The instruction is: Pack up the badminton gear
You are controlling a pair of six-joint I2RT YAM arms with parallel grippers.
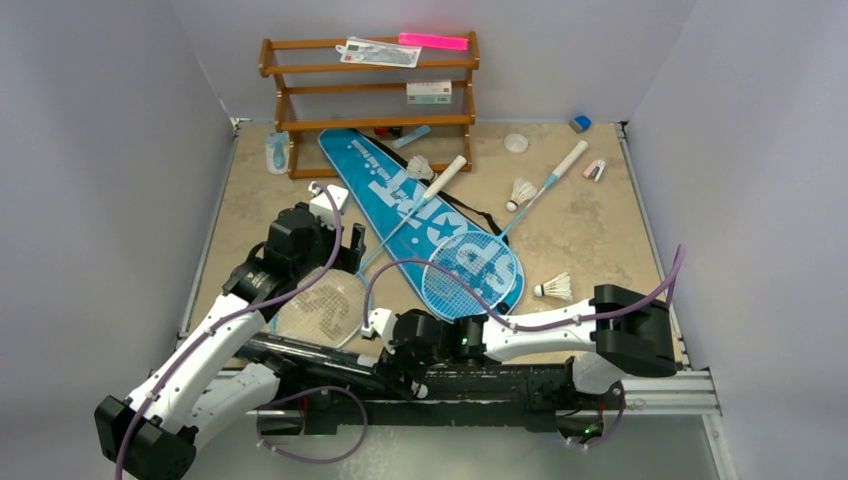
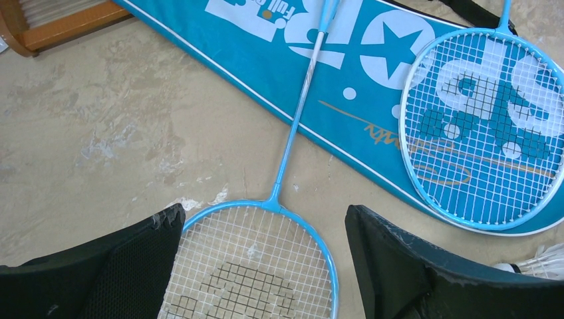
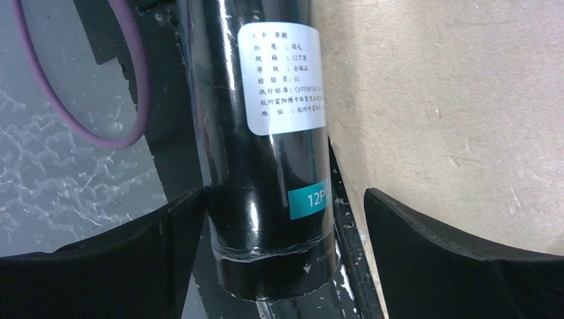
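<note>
A black shuttlecock tube (image 1: 315,356) with a white label lies along the front edge of the table. In the right wrist view the tube (image 3: 269,179) runs between the fingers of my right gripper; the left finger is close against it, and a gap shows on the other side. My left gripper is open and empty above a blue racket (image 2: 278,179), whose handle crosses the blue racket bag (image 2: 266,73). A second racket (image 1: 517,265) has its head on the bag. Shuttlecocks (image 1: 555,288) (image 1: 522,193) (image 1: 421,168) lie around them.
A wooden rack (image 1: 375,123) stands at the back, carrying a pink box (image 1: 433,41) and a white box (image 1: 429,92). A blue block (image 1: 580,124), a round clear lid (image 1: 516,143) and a small item (image 1: 594,170) lie at the back right. Floor is free at the right.
</note>
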